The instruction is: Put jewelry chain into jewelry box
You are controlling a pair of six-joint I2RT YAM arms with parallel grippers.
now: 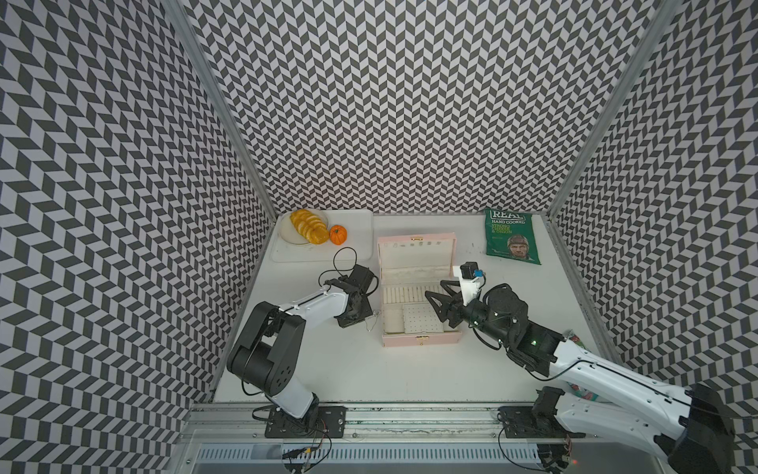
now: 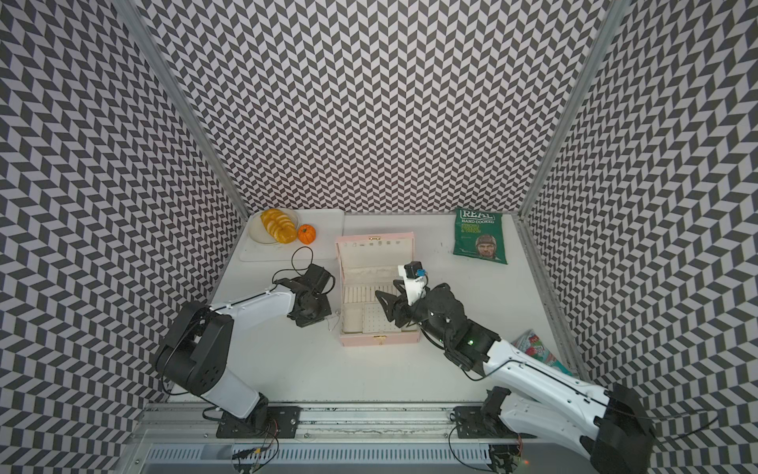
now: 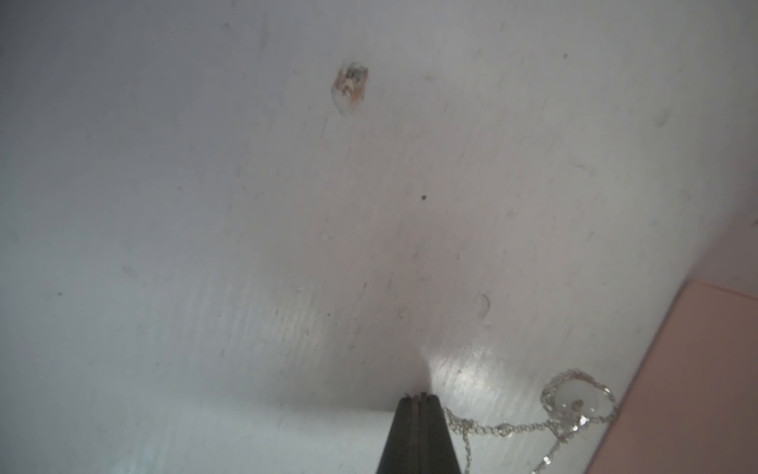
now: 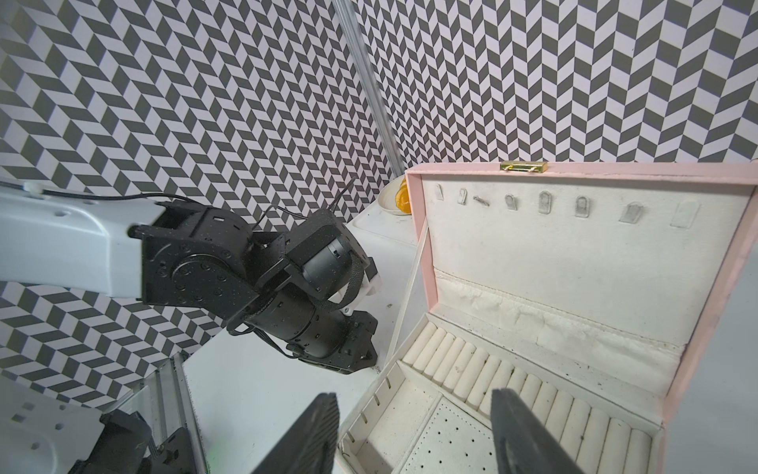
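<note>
The thin silver jewelry chain [image 3: 505,429] lies on the white table in the left wrist view, with a loop near the pink box wall. My left gripper is shut at the chain's end; the chain runs up against its fingertips, and whether any link is pinched between them cannot be told. The pink jewelry box [image 1: 422,339] stands open in mid-table, its lid raised at the back and cream compartments inside. Above the box's right part my right gripper stands open, nothing between its fingers.
A white board [image 1: 359,229] at the back left carries bread [image 1: 308,226] on a plate and an orange fruit [image 1: 338,234]. A green crisp packet [image 1: 513,237] lies back right, another colourful packet [image 2: 541,353] front right. The front table is otherwise clear.
</note>
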